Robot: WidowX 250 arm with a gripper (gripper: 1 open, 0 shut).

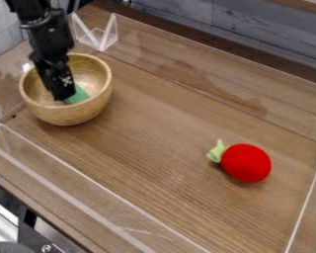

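A wooden bowl (pixel 84 109) sits at the left side of the table, with a green block (pixel 78 96) inside it. My black gripper (pixel 63 91) reaches down into the bowl from the top left, its fingers at the block and partly covering it; the fingers are open, and whether the fingers touch the block is hard to tell.
A red tomato-like toy (pixel 247 163) with a pale green stem lies at the right. The middle of the wooden table (pixel 161 148) is clear. A grey plank wall runs along the back, and dark metal parts show at the lower left.
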